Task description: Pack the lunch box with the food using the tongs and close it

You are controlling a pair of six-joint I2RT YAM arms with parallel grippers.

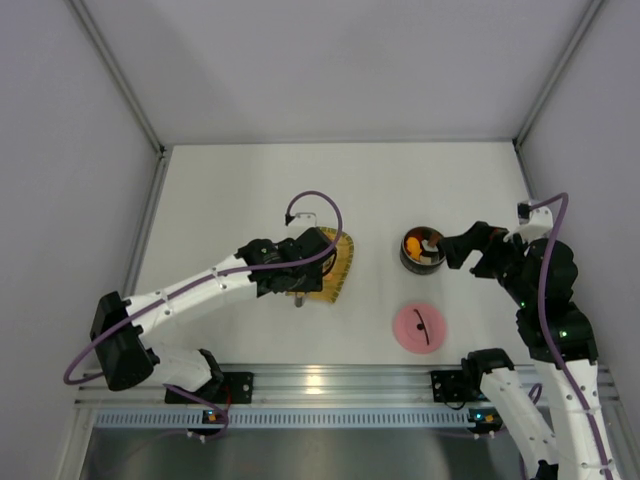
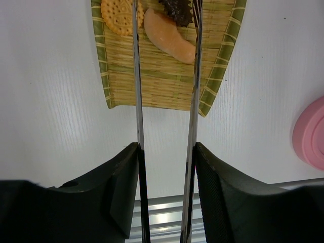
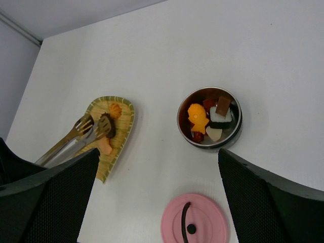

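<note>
My left gripper is shut part-way on metal tongs (image 2: 139, 101), whose two arms run between its fingers and stand apart. Their tips reach over a woven tray (image 2: 152, 93), flanking a dark spiky piece (image 2: 178, 11); the right tip lies close to it, and I cannot tell whether it is gripped. A curved pinkish piece (image 2: 169, 38) and a round biscuit (image 2: 115, 17) share the tray. In the right wrist view, my right gripper is open and empty. Beyond it stands the round lunch box (image 3: 179, 121), uncovered and filled with several foods, including an orange fish-shaped piece (image 3: 197, 116).
A pink lid (image 3: 207, 217) with a dark strap lies on the table in front of the lunch box. White tabletop (image 1: 370, 180) is bare between tray and box and behind both. A metal rail (image 1: 330, 380) edges the front.
</note>
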